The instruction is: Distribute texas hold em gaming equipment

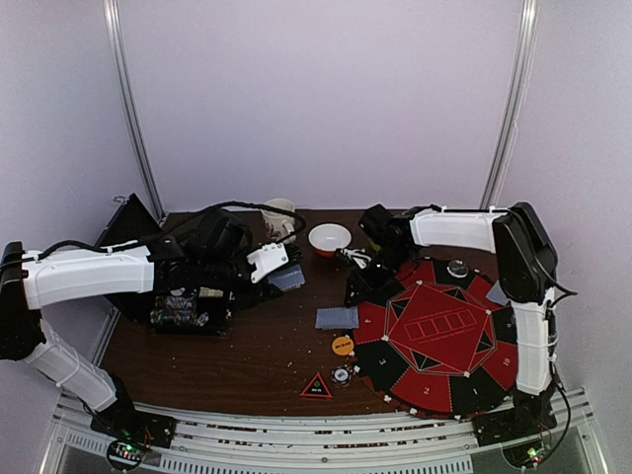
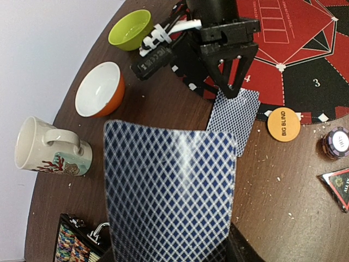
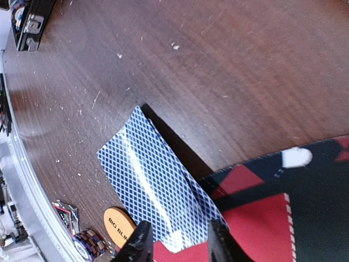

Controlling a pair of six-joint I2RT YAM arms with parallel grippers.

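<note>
My left gripper [image 1: 274, 286] is shut on a deck of blue-checked cards [image 2: 172, 188], held raised over the table left of the mat. Two overlapping blue-backed cards [image 3: 150, 180] lie on the table, their right end over the edge of the red and black poker mat [image 1: 434, 338]. Over that end stands my right gripper, its fingers apart; whether they touch the cards, I cannot tell. An orange big blind disc [image 2: 283, 124], a stack of chips [image 2: 336, 143] and an all-in triangle [image 1: 316, 387] lie near the cards.
At the back are a white mug [image 2: 52, 147], a white-and-orange bowl [image 2: 100, 89] and a green bowl [image 2: 131, 30]. An open black case [image 1: 178, 311] with chips stands at left, below the left arm. Bare wood lies at front left.
</note>
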